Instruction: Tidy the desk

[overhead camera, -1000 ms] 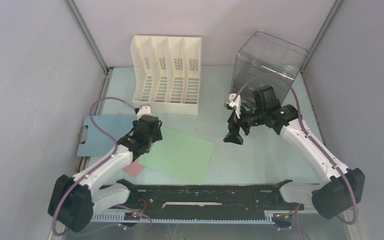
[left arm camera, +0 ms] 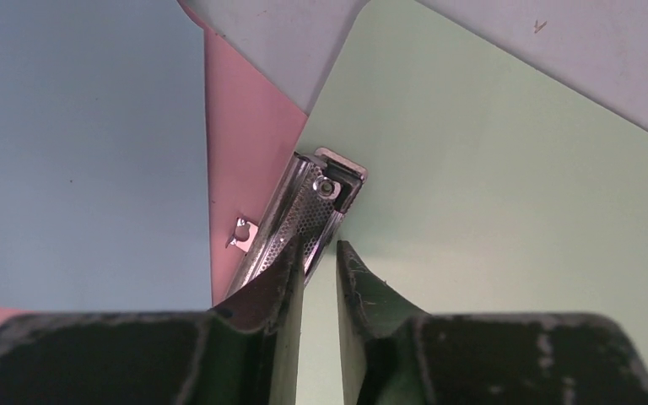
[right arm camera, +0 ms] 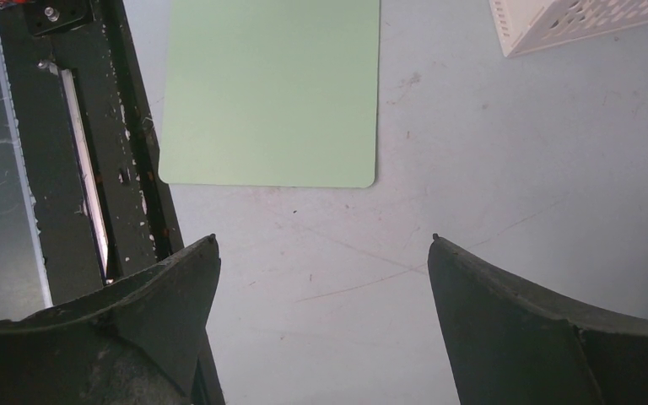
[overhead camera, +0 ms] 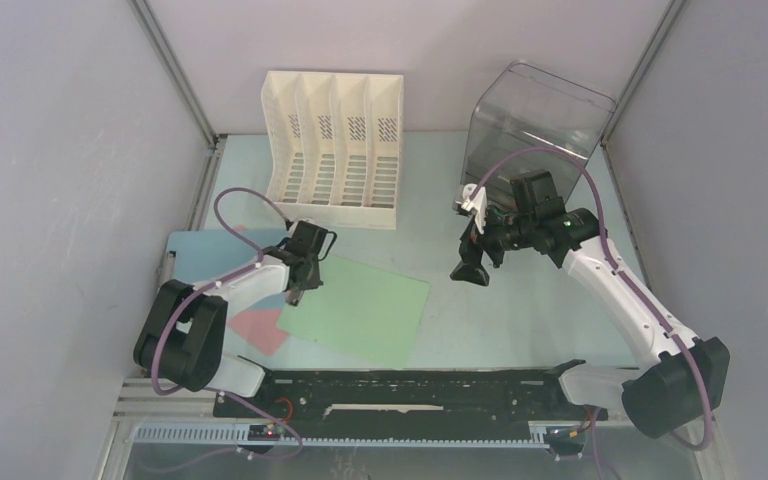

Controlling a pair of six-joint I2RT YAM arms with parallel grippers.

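Three clipboards lie overlapping at the left of the desk: a green one [overhead camera: 365, 310] on top at the right, a blue one [overhead camera: 200, 257], and a pink one [overhead camera: 258, 330] showing between and below. The green clipboard's metal clip [left arm camera: 304, 211] is at its left edge, over the pink board. My left gripper is over that clip end, its fingers part open with a narrow gap. The left finger [left arm camera: 283, 287] overlaps the clip's lower part from this angle; contact cannot be told. My right gripper stands wide open and empty over bare desk.
A white rack [overhead camera: 332, 215] with several upright slots stands at the back, its slots empty. Back right is a transparent bin [overhead camera: 535, 105], partly behind my right arm. Bare desk [overhead camera: 430, 200] lies between them and right of the green board.
My left arm has swung its elbow forward and inward, and its gripper has shifted slightly right over the green board's clip. The right arm has barely moved. The clipboards lie where they were.
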